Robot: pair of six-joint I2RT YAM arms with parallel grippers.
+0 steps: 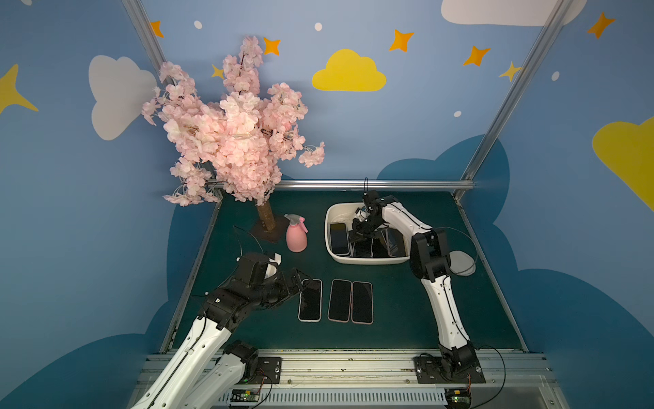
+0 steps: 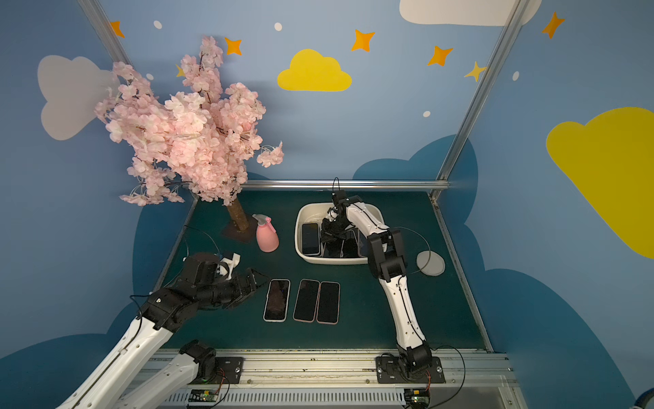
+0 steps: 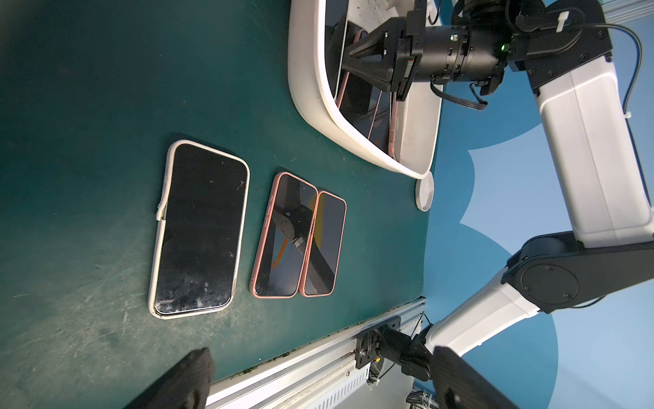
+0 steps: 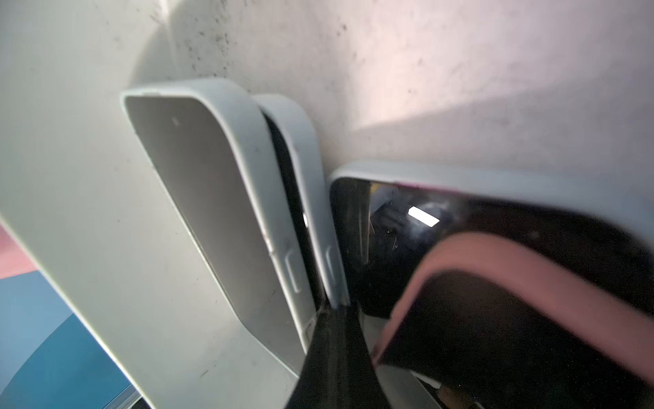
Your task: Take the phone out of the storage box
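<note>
The white storage box stands at the back of the table with several phones inside. In the right wrist view, a white-edged phone leans at the left against a second white-edged phone. A dark phone and a pink-edged phone lie to their right. My right gripper reaches down into the box, its fingers shut together. Its tip is beside the second white phone's edge, with nothing visible between the fingers. My left gripper is open and empty above the table, near a white-edged phone.
Two pink-edged phones lie side by side on the table, right of the white-edged one. A pink spray bottle and a blossom tree stand left of the box. A round white disc lies to its right.
</note>
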